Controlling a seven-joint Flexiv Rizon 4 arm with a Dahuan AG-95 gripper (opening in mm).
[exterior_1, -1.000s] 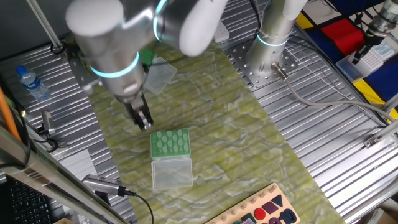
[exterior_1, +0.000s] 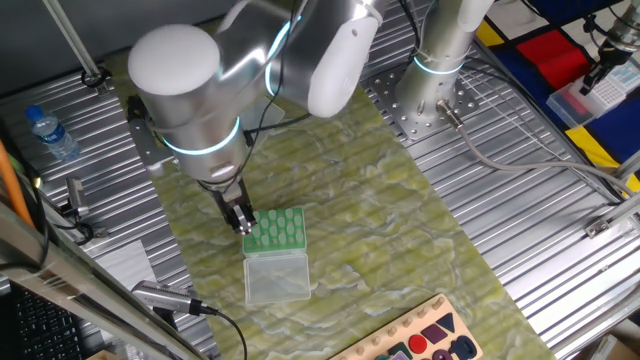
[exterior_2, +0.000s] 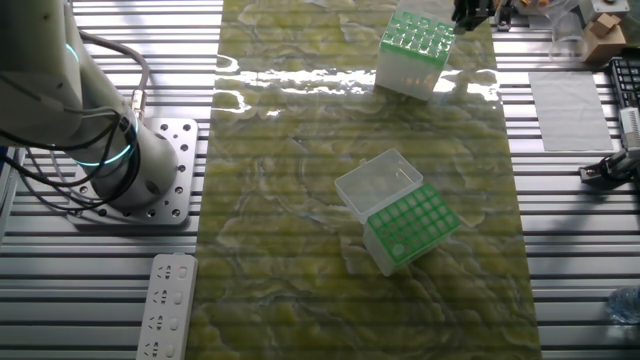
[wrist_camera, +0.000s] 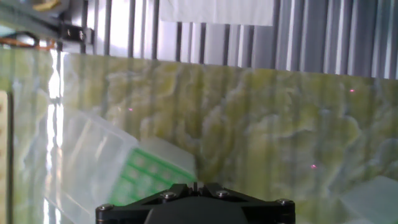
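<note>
My gripper (exterior_1: 243, 228) points down by the left edge of a green tip rack (exterior_1: 276, 230), whose upright pale tips fill several holes. The rack's clear lid (exterior_1: 278, 278) lies folded open. In the wrist view my gripper looks shut, with nothing visible between its fingers; the green rack (wrist_camera: 146, 177) is just left of them. Exterior view 2 shows that rack (exterior_2: 418, 36) at the top, beside the dark gripper (exterior_2: 470, 14). A second green rack box (exterior_2: 415, 225) stands mid-mat with mostly empty-looking holes and an open lid (exterior_2: 378, 184). The arm mostly hides it in exterior view 1.
A wooden board with coloured shapes (exterior_1: 418, 343) lies at the mat's front edge. A power strip (exterior_2: 167, 305) is beside the mat, and a water bottle (exterior_1: 52, 133) stands off to the left. The mat's right side (exterior_1: 380, 220) is clear.
Over the last second my gripper has moved right and down in exterior view 1, closer to the tip-filled rack. Both that rack and its lid stay put.
</note>
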